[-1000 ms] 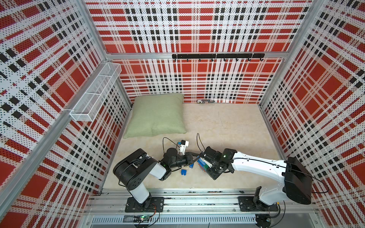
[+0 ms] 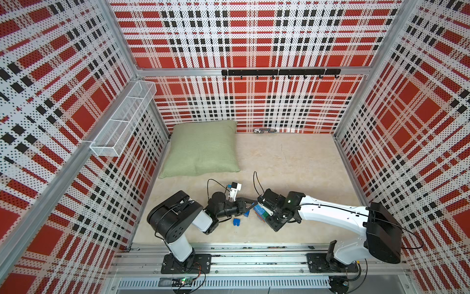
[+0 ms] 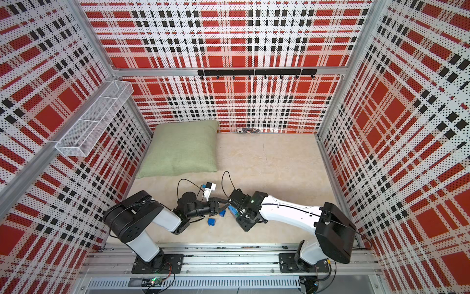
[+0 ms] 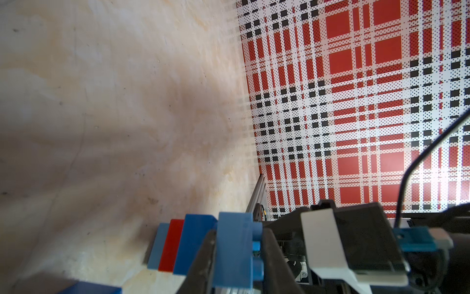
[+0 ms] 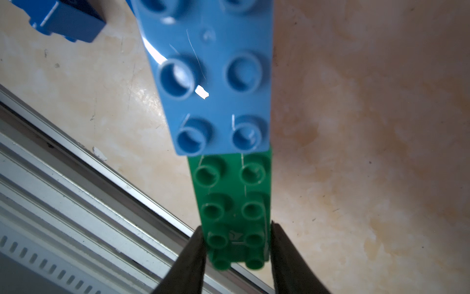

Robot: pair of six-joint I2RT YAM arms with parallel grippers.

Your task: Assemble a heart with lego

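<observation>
Light blue, dark blue, red and green bricks (image 2: pixel 260 209) form a stack held between my two arms. In the left wrist view my left gripper is shut on a light blue brick (image 4: pixel 232 247), its studs facing right. Behind it show a dark blue brick (image 4: pixel 194 244), a red brick (image 4: pixel 171 245) and another light blue one. In the right wrist view my right gripper's fingers (image 5: pixel 192 259) flank the end of a green brick (image 5: pixel 232 196); whether they press on it cannot be told. Above it, a light blue brick (image 5: pixel 210 83) overlaps the green one's far end.
A loose dark blue brick (image 2: pixel 236 222) lies on the table in front of my left gripper, and a second blue piece (image 2: pixel 246 213) shows beside the stack. A green cushion (image 2: pixel 200 147) rests at the back left. The back right of the table (image 2: pixel 293 161) is clear.
My left arm's wrist has shifted very slightly left and toward the front. The right arm looks still, and the stack stays between the two grippers.
</observation>
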